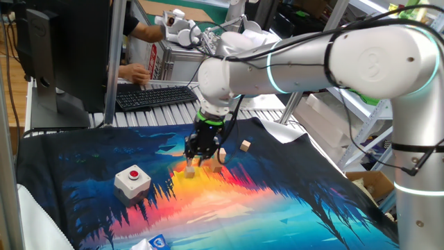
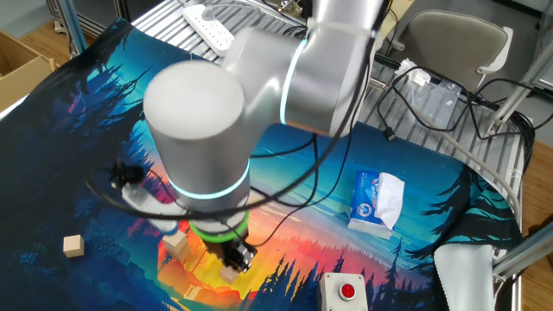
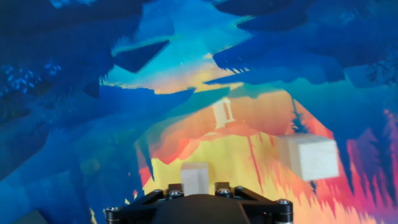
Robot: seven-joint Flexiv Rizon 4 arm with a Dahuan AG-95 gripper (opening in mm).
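My gripper (image 1: 196, 157) points down low over the mat, close to a small wooden block (image 1: 189, 173). In the wrist view the two fingertips of the gripper stand apart, with that pale block (image 3: 194, 177) showing in the gap between them; contact cannot be made out. To the right in the same view stands a second wooden piece (image 3: 309, 157), which looks like stacked blocks (image 1: 219, 159) from the side. Another block (image 1: 245, 145) lies apart, farther right on the dark part of the mat.
A grey box with a red button (image 1: 132, 185) sits left of the blocks. A blue tissue pack (image 2: 371, 203) lies near the mat's edge. The keyboard (image 1: 155, 98) and monitor (image 1: 66, 62) stand behind. Much of the colourful mat (image 1: 257, 219) is clear.
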